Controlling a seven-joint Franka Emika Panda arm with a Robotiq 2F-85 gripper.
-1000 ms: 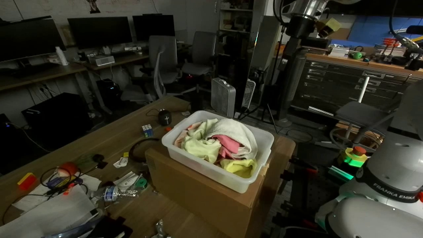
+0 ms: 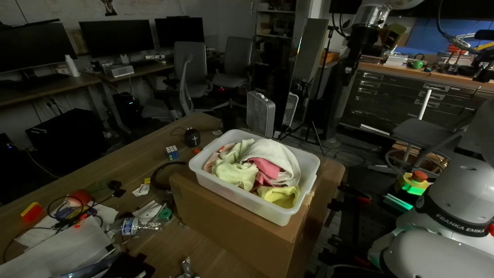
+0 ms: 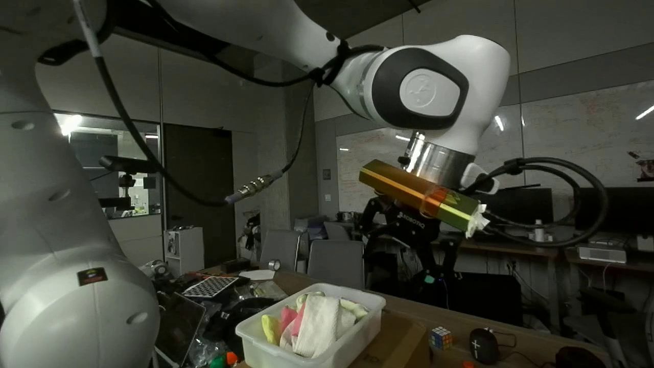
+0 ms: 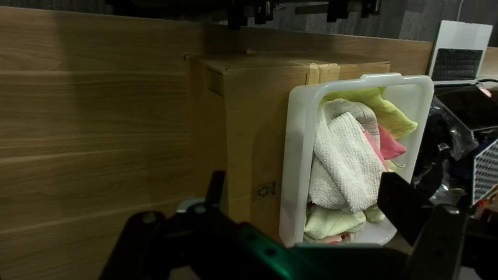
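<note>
A white plastic bin (image 2: pixel 241 202) holds a heap of cloths. On top lies a white towel (image 4: pixel 351 161), with a pink cloth (image 2: pixel 264 169) partly beneath it. A yellow cloth (image 4: pixel 380 108) rests at one end of the bin, and a pale green cloth (image 2: pixel 234 172) toward the other. My gripper is open, its fingers (image 4: pixel 215 189) wide apart with nothing between them. It hangs above the table, higher than the bin. In the second exterior view the dark gripper body (image 3: pixel 412 226) shows beyond the bin, to its right.
The bin stands on a cardboard box (image 2: pixel 231 230) near the table's edge. A puzzle cube (image 2: pixel 171 152) and a round black speaker (image 2: pixel 192 137) sit nearby. Cables, papers and a plastic bottle (image 2: pixel 132 226) clutter one side. Bare tabletop (image 4: pixel 93 140) lies beside the box.
In the first exterior view, the wrist and gripper have shifted slightly right and turned. The bin and cloths look the same.
</note>
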